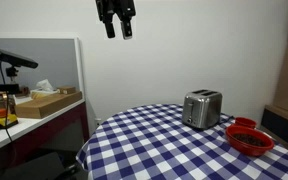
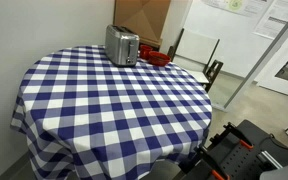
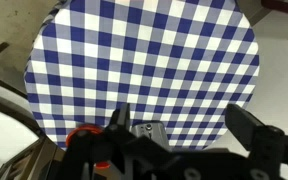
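My gripper [image 1: 119, 35] hangs high above the left part of the table, its fingers wide apart in the wrist view with nothing between them. Well below it stands a silver toaster [image 1: 202, 108], upright towards the right of the table in exterior view 1. In the wrist view the toaster [image 3: 152, 132] shows at the bottom, partly hidden by the gripper. Near it sits a red bowl [image 1: 249, 141] with dark contents, and a smaller red item [image 1: 245, 123] lies behind that. Exterior view 2 shows the toaster [image 2: 122, 45] at the far edge.
A blue-and-white checked cloth [image 2: 114, 105] covers the rounded table, with broad free room across its middle. A side table with a cardboard box [image 1: 49, 104] and other items stands at the left. Beyond the table are a chair [image 2: 196, 50] and a brown board [image 2: 154, 20].
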